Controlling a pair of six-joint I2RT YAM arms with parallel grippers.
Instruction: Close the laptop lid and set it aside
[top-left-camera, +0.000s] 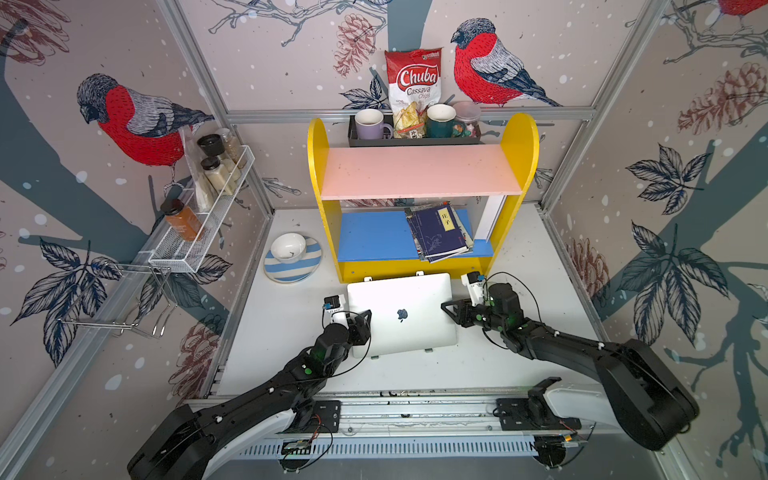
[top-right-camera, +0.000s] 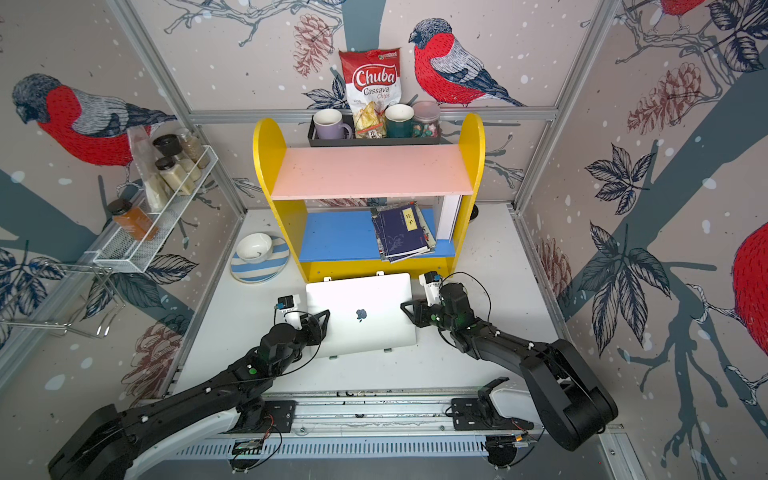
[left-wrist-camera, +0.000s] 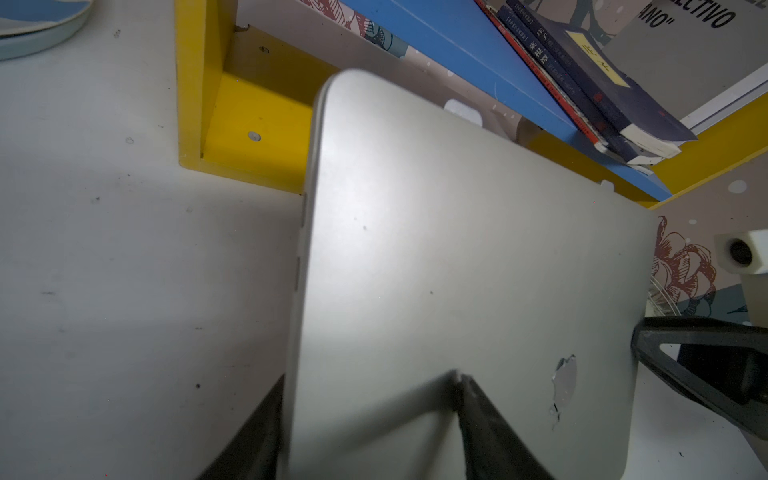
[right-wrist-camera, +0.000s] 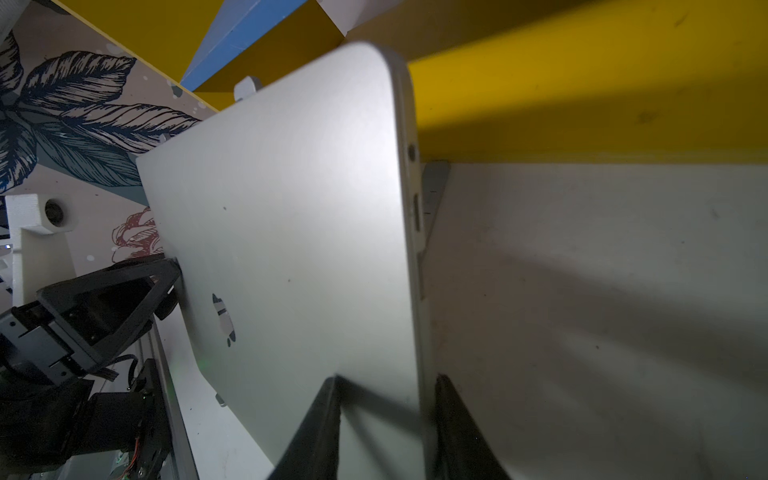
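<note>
The closed silver laptop (top-left-camera: 402, 314) (top-right-camera: 360, 314) (left-wrist-camera: 472, 264) (right-wrist-camera: 288, 248) rests on small supports just in front of the shelf unit, logo up. My left gripper (top-left-camera: 360, 324) (top-right-camera: 313, 324) is at its left side, fingers straddling that edge in the left wrist view; they are blurred and partly cropped, so whether they clamp it is unclear. My right gripper (top-left-camera: 454, 312) (top-right-camera: 412, 312) is shut on the laptop's right side, its fingertips over the edge in the right wrist view.
A yellow shelf unit (top-left-camera: 324, 232) with books (top-left-camera: 440, 233) stands directly behind. A striped plate (top-left-camera: 292, 272) with a white bowl (top-left-camera: 288, 244) is at back left. A wire rack (top-left-camera: 184, 254) hangs on the left wall. White table is clear at both sides.
</note>
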